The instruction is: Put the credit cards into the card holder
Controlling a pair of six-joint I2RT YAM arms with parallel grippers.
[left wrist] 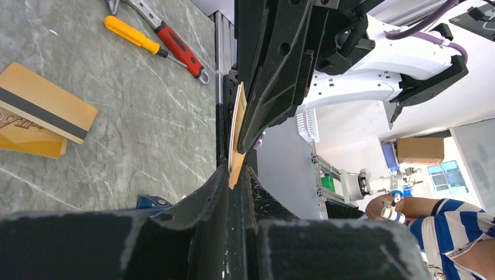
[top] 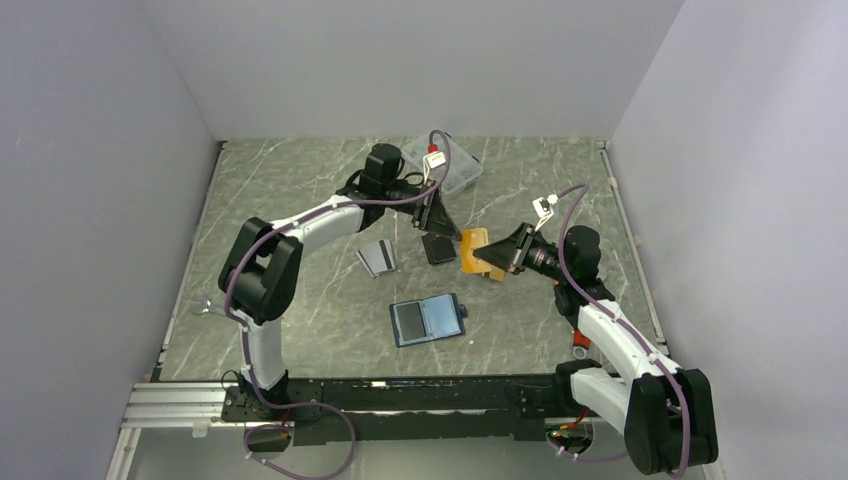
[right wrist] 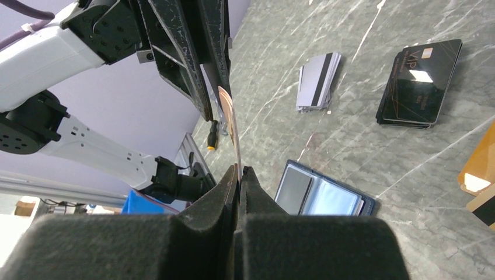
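Observation:
My right gripper [top: 480, 257] is shut on a gold card [top: 471, 238], held up above the table. In the right wrist view the card [right wrist: 229, 116] shows nearly edge-on, rising from the closed fingertips. My left gripper [top: 453, 236] stands part open at the card's other edge. Its fingertips lie either side of the card's corner [left wrist: 236, 175]; whether they touch it is hard to tell. The blue card holder [top: 428, 319] lies opened flat at the front. Other cards rest in piles: silver [top: 377, 258], black [top: 438, 249] and gold [left wrist: 46, 102].
A clear plastic box [top: 460, 170] stands at the back behind the left gripper. A red-handled tool [left wrist: 178, 49] and a yellow screwdriver [left wrist: 131, 35] lie at the right side. Table between the silver pile and the holder is bare.

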